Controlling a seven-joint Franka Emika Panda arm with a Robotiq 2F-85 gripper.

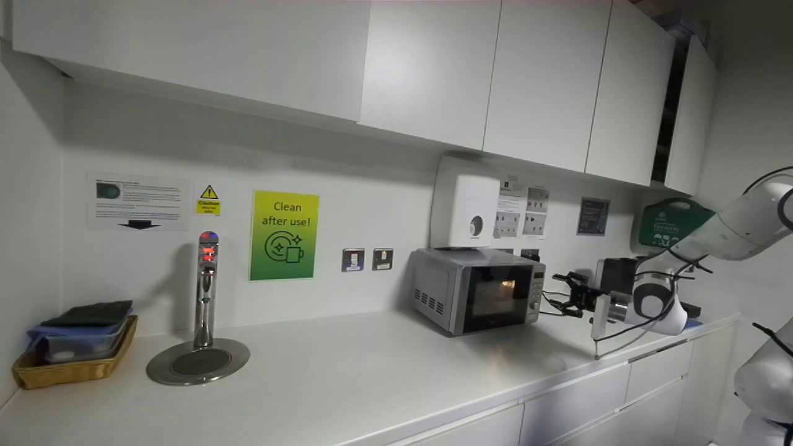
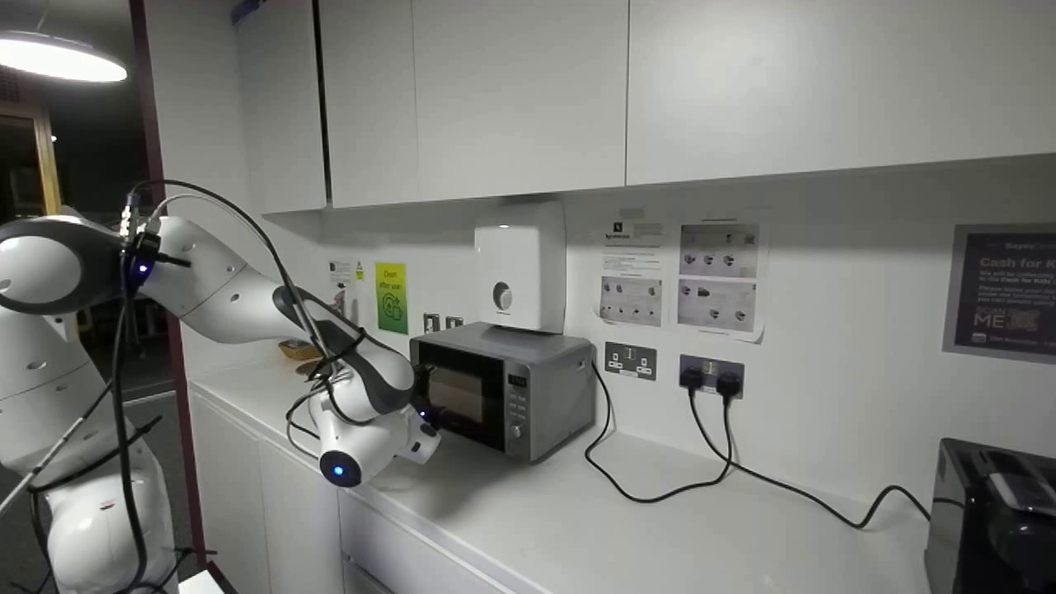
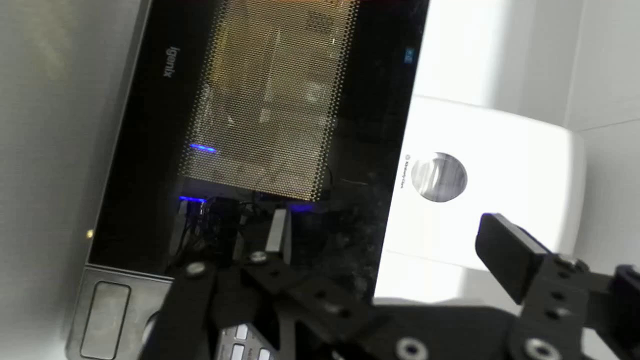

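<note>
The silver microwave [image 1: 476,290] stands on the counter with its dark-windowed door [image 3: 258,102] closed. My gripper [image 1: 556,291] is in front of it, at the control-panel side, its fingers spread. Seen from the wrist, the open gripper has nothing between its fingers; one finger [image 3: 277,231] overlaps the black door glass and the other overlaps the white dispenser [image 3: 510,162]. Part of the button panel [image 3: 108,318] shows at lower left, the rest covered by the gripper. In exterior view 2, the robot's wrist [image 2: 361,440] mostly hides the gripper. Whether it touches the microwave, I cannot tell.
A chrome tap [image 1: 205,290] and a wicker basket [image 1: 74,371] are toward the left of the counter, with clear counter up to the microwave. Black cables [image 2: 728,445] trail behind to a dark appliance [image 2: 1000,515]. Cabinets [image 1: 431,67] hang above.
</note>
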